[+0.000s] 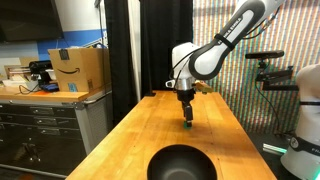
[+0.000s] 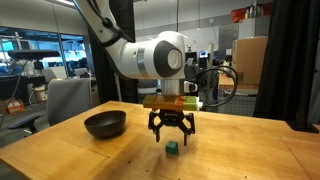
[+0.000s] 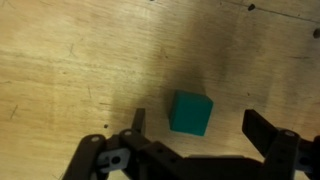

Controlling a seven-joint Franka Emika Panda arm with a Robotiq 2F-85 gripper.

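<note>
A small green block rests on the wooden table, and in the wrist view it lies between my two spread fingers, somewhat nearer the left one. My gripper is open and points down just above the block. In exterior view 1 the gripper covers part of the same block. No contact between fingers and block is visible. A black round bowl stands at the table's near edge; exterior view 2 has this bowl at the left.
Bare tabletop surrounds the block, with free room between it and the bowl. A grey chair stands beyond the table's left side. A cardboard box sits on a cabinet away from the table.
</note>
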